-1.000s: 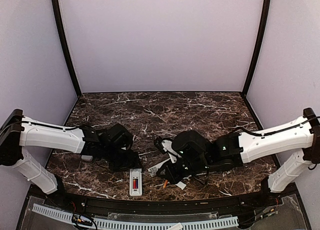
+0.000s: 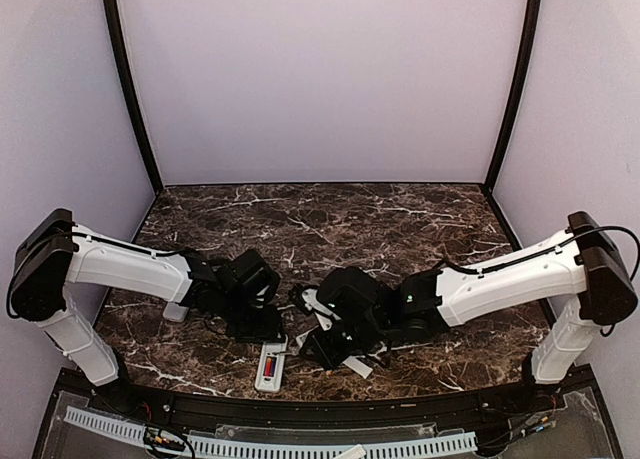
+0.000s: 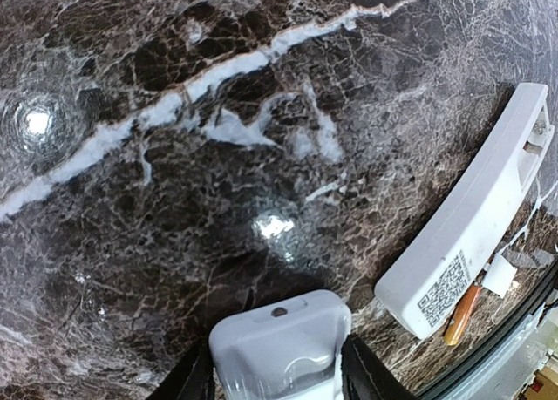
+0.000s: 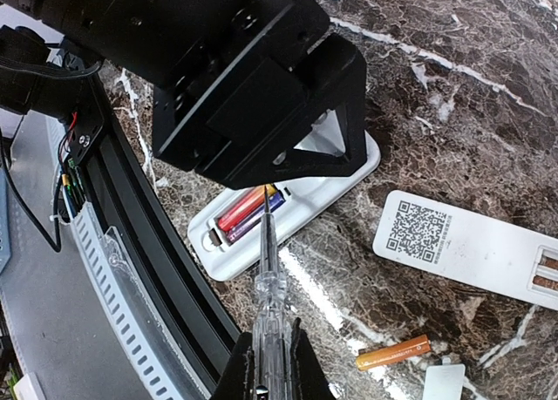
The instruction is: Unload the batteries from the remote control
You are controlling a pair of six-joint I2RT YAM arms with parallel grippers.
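The white remote control (image 2: 268, 384) lies on the table with its battery bay facing up. In the right wrist view, a red battery (image 4: 240, 212) and a purple battery (image 4: 253, 221) sit in the bay. My left gripper has its fingers on either side of the remote's rounded end (image 3: 283, 335); whether both press on it is unclear. Between the closed fingers of my right gripper is a slim clear tool (image 4: 270, 282). Its pointed tip reaches over the batteries near their upper end; contact cannot be judged. The left gripper hides part of the remote.
Beside the remote lies a white slotted piece with a QR code (image 4: 475, 252). Close by are an orange stick (image 4: 394, 353) and a small white block (image 4: 445, 381). A dark rail with a white slotted strip (image 2: 330, 447) borders the front. The back of the table is clear.
My left arm has shifted slightly right and toward the front, onto the remote's end. The right gripper has moved left, bringing the clear tool over the battery bay.
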